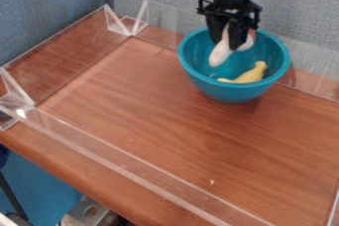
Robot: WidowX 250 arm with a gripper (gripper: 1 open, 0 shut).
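My black gripper point(229, 24) is over the blue bowl point(228, 90) near the back right, shut on a pale, whitish elongated object point(220, 52) that hangs tilted down into the bowl's upper part. Below it, a yellow banana-like object point(243, 76) lies in the bowl.
The wooden table point(146, 131) is bare in the middle and front. Clear plastic walls run along its left, back and front edges. A grey padded wall stands behind the bowl.
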